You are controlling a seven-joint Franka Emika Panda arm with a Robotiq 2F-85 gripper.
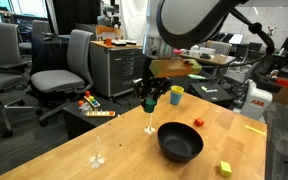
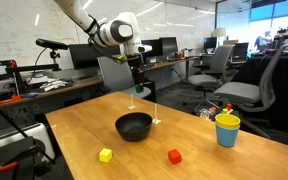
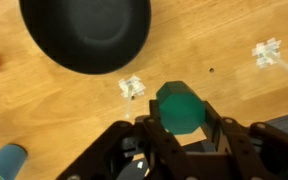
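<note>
A round green object [image 3: 181,108] sits between the fingertips of my gripper, which is shut on it. In exterior view 1 the gripper [image 1: 151,100] holds the green object [image 1: 150,104] up above the table, behind and left of a black bowl [image 1: 180,142]. The wrist view looks down on this bowl [image 3: 89,30] at upper left. Two upright white sticks on clear bases stand on the table; one base [image 3: 132,87] lies between the bowl and my gripper, and the other [image 3: 267,50] is at right.
A yellow block [image 2: 106,155] and a red block [image 2: 174,156] lie on the table. Blue and yellow cups [image 2: 227,128] stand near its edge. Much of the wooden tabletop [image 1: 64,160] is bare.
</note>
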